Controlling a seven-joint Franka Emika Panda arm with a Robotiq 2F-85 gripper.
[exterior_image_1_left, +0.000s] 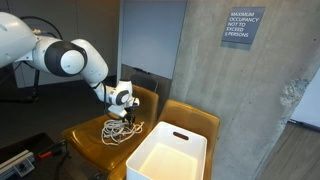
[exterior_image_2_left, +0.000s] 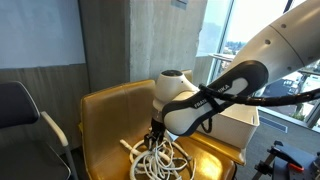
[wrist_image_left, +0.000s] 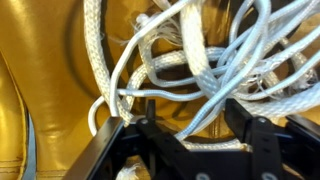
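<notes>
A tangle of white rope (exterior_image_1_left: 112, 134) lies on the tan leather seat (exterior_image_1_left: 85, 140). In the wrist view, thick braided strands of the rope (wrist_image_left: 95, 45) and thinner pale cords cross each other. My gripper is right over the tangle, its fingers (wrist_image_left: 148, 118) apart, with pale cords passing across the gap between them. Whether the fingertips touch the rope is unclear. In exterior view 2, the gripper (exterior_image_2_left: 154, 138) points down at the back part of the rope (exterior_image_2_left: 165, 163).
A white open bin (exterior_image_1_left: 168, 158) stands close to the right of the rope, on another tan chair (exterior_image_1_left: 195, 118). The tan backrest (exterior_image_2_left: 110, 115) rises behind the rope. A dark chair (exterior_image_2_left: 30, 135) stands at the left in exterior view 2.
</notes>
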